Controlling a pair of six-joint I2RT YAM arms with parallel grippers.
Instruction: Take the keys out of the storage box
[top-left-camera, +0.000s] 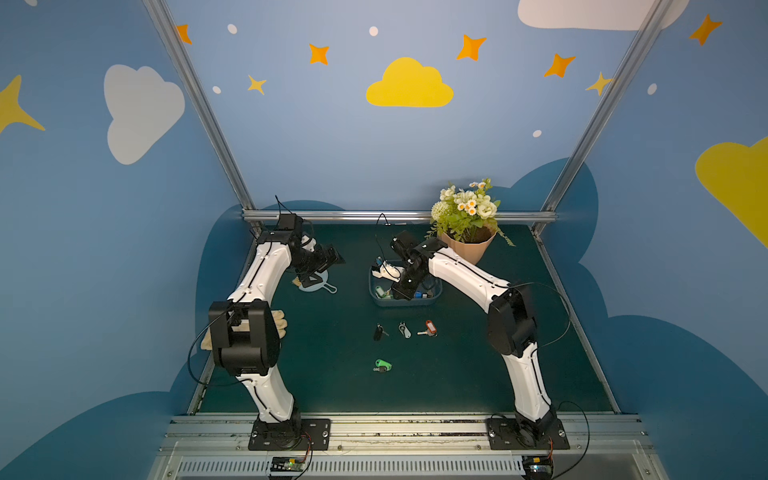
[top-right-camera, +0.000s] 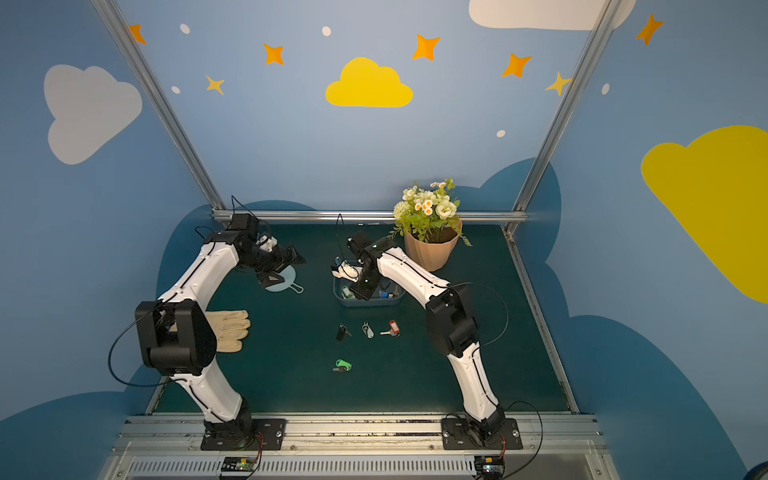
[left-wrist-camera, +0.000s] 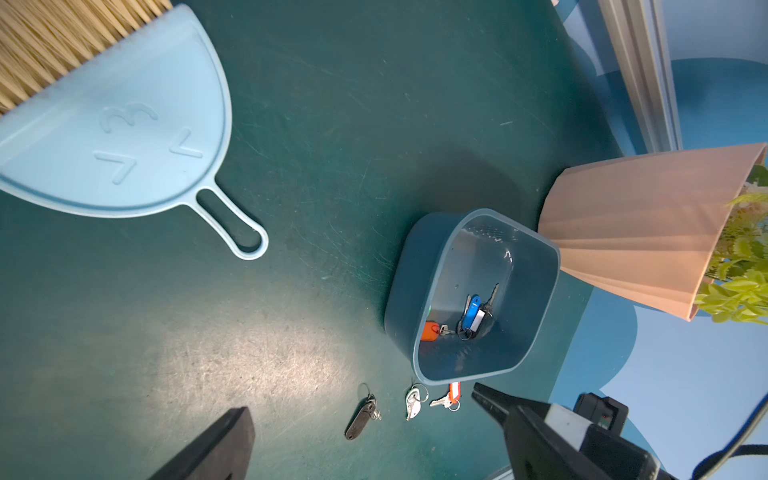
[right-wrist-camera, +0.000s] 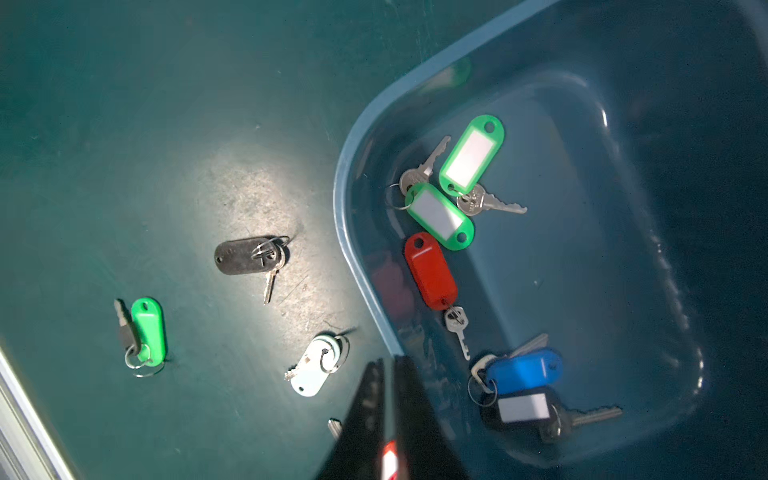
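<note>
The blue-grey storage box (right-wrist-camera: 364, 296) holds several tagged keys. In the right wrist view they are two green tags (right-wrist-camera: 472, 156), a red tag (right-wrist-camera: 430, 270), a blue tag (right-wrist-camera: 524, 369) and a black tag (right-wrist-camera: 524, 408). My right gripper is over the box, pointing down near its front wall. A narrow gap shows between its fingers, with nothing held. On the table in front lie a black-tagged key (right-wrist-camera: 248, 256), a green one (right-wrist-camera: 149, 329), a white one (right-wrist-camera: 314, 364) and a red one (top-left-camera: 430, 327). My left gripper hangs open and empty, left of the box.
A light-blue dustpan (left-wrist-camera: 152, 144) with a brush (left-wrist-camera: 56, 40) lies below the left gripper. Behind the box to the right stands a flower pot (top-left-camera: 466, 246). A beige glove (top-right-camera: 230, 328) lies under the left arm. The table's front right is clear.
</note>
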